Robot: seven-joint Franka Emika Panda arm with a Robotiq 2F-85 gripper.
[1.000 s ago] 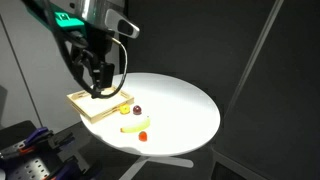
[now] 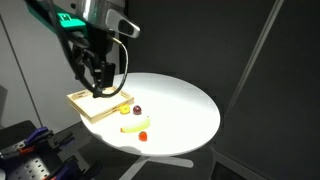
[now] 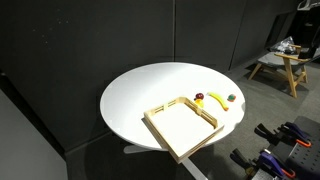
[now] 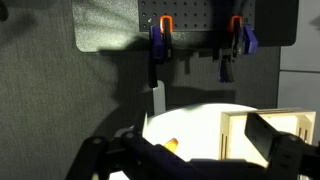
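My gripper is open, its dark fingers spread wide along the bottom of the wrist view with nothing held between them. Exterior view 1 shows it hanging high at the front left, above the table level. On the round white table [image 2: 180, 105] lie a yellow banana [image 2: 134, 127], a red item [image 2: 143, 136], a yellow item [image 2: 125, 109] and a dark red round item [image 2: 137, 110]. A shallow wooden tray [image 3: 160, 139] sits at the table's edge and looks empty. In the wrist view, an orange-yellow item [image 4: 171, 145] shows partly between the fingers.
A metal plate with holes [image 4: 200, 12] and orange-and-blue clamps [image 4: 162, 35] lie at the robot's base. In exterior view 2 a wooden chair [image 3: 285, 65] stands far off at the right. Much of the white tabletop away from the tray is bare.
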